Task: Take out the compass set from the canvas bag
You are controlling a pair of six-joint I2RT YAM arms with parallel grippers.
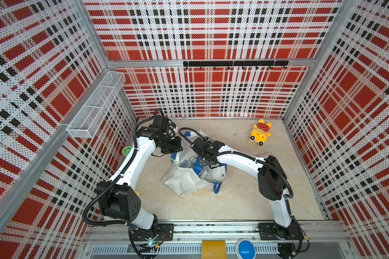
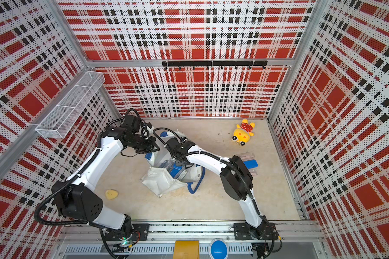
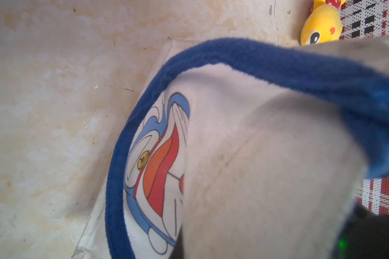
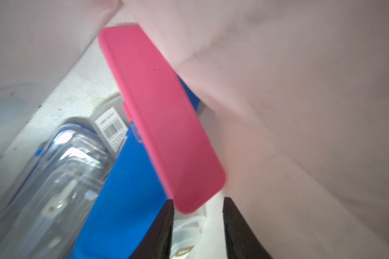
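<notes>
The white canvas bag (image 1: 179,181) with blue straps lies open at the table's centre. My left gripper (image 1: 175,146) is at its upper left edge; in the left wrist view cloth and blue strap cover the gripper, hiding the fingertips. My right gripper reaches into the bag, fingers part open with nothing clearly between them, just below the lower end of a pink flat case (image 4: 160,112). Under that lie a blue box (image 4: 121,202) and clear plastic items (image 4: 60,185). I cannot tell which item is the compass set.
A yellow plush toy (image 1: 259,134) lies back right, a blue item (image 2: 249,163) at right and a small yellow piece (image 2: 111,194) front left. The front right of the table is mostly clear. A wire basket (image 1: 90,112) hangs on the left wall.
</notes>
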